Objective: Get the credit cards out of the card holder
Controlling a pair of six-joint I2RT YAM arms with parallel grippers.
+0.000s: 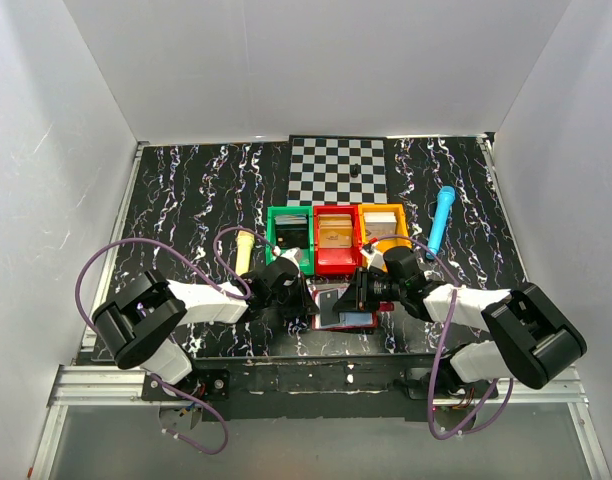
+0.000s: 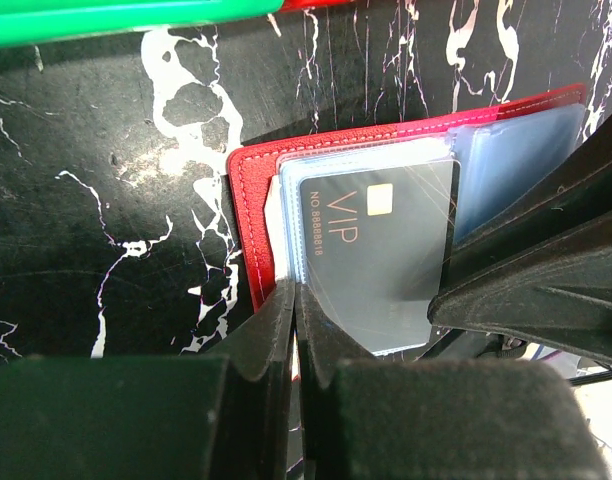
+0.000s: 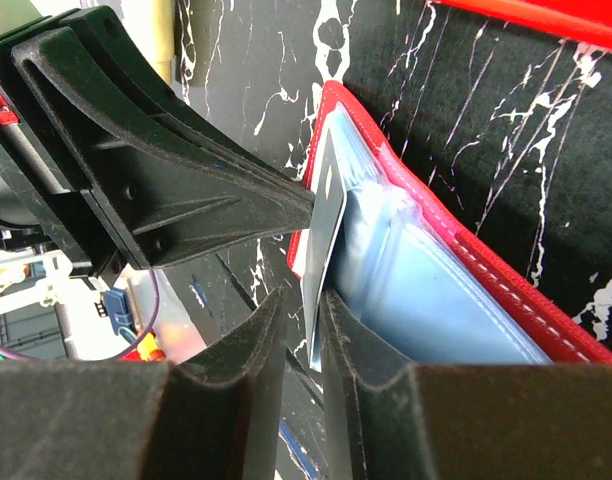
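Note:
The red card holder (image 2: 254,215) lies open near the table's front edge, with clear sleeves and a dark grey VIP card (image 2: 371,245) in the left sleeve. My left gripper is shut at the holder's left edge; whether any rim is between its tips does not show. From the right, my right gripper reaches over the holder, its fingers slightly apart. The edge of the card (image 3: 324,240) runs down into that narrow gap. Beside it are the pale blue contents (image 3: 436,290) of the other sleeve. In the top view both grippers partly cover the holder (image 1: 331,327).
Behind the holder stand green (image 1: 271,262), red (image 1: 336,268) and yellow (image 1: 386,242) boxes with stacked things inside. A checkered board (image 1: 316,165) lies farther back. A blue object (image 1: 441,220) is at right, a pale yellow one (image 1: 244,250) at left.

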